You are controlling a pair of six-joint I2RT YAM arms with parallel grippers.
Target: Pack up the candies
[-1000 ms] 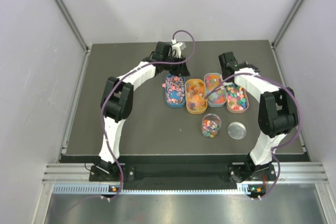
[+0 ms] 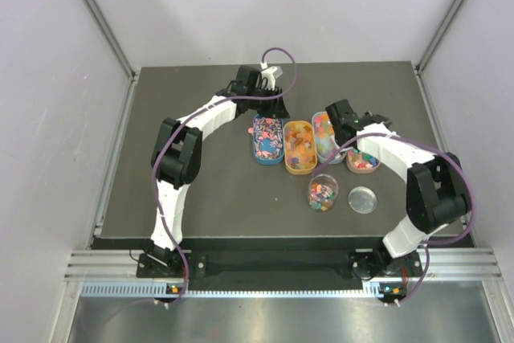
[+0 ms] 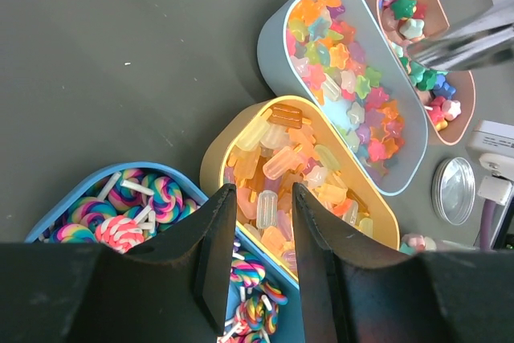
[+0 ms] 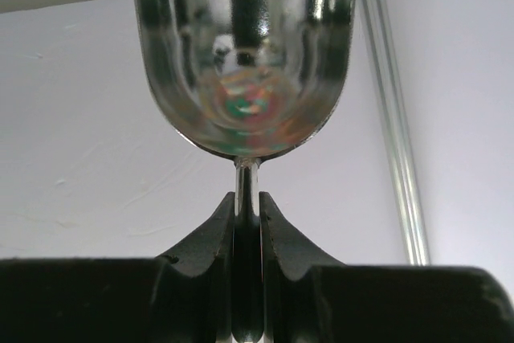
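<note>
My right gripper is shut on the handle of a shiny metal scoop (image 4: 247, 54), whose bowl fills the upper right wrist view; a blurred coloured reflection shows in it. In the left wrist view the scoop (image 3: 462, 42) crosses the pink bin (image 3: 462, 102) of coloured candies. Beside that stand a light blue bin (image 3: 277, 58) of star gummies, a yellow bin (image 3: 217, 150) of orange and clear gummies, and a blue bin (image 3: 76, 194) of swirl lollipops. Over the blue and yellow bins my left gripper is open and empty.
A clear round jar (image 2: 323, 192) with some candies stands in front of the bins. To its right lies a round silver lid (image 2: 362, 200). Bare table (image 2: 193, 198) extends across the left and front.
My right arm has shifted toward the front and slightly left, from the far part of the pink bin to above the light blue and pink bins. The left arm is still.
</note>
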